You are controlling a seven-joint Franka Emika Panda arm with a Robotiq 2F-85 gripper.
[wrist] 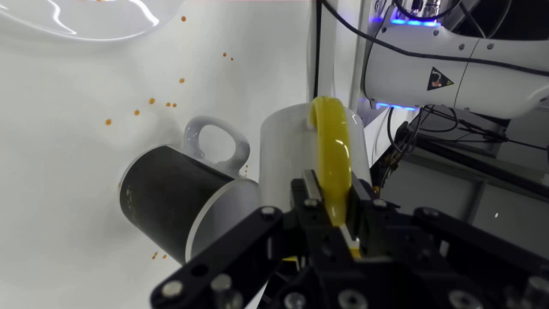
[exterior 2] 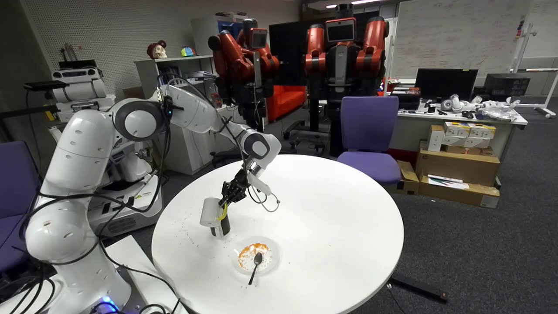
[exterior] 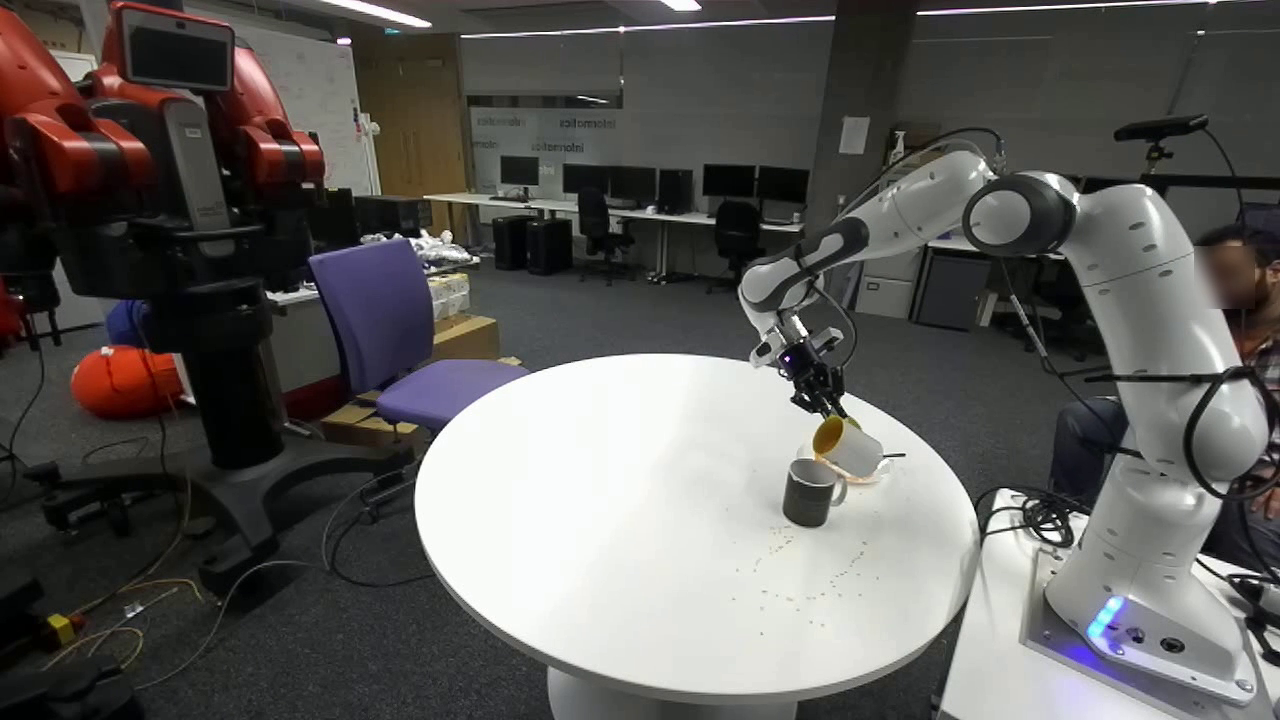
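Observation:
A white mug with a yellow inside and yellow handle (wrist: 333, 154) is in my gripper, which is shut on that handle. The white mug (exterior: 854, 450) hangs tilted, its yellow mouth facing up and left in the first exterior view. Just below and beside it a dark grey mug (exterior: 809, 493) stands upright on the table; its pale handle (wrist: 240, 149) shows in the wrist view. Whether the two mugs touch I cannot tell. How much is inside either mug is hidden.
A shallow dish (exterior 2: 273, 260) holds orange bits, with a dark spoon (exterior 2: 255, 267) resting across its rim. Small orange bits (wrist: 152, 101) lie scattered around the dark mug. Much of the round white table (exterior: 576, 480) is bare.

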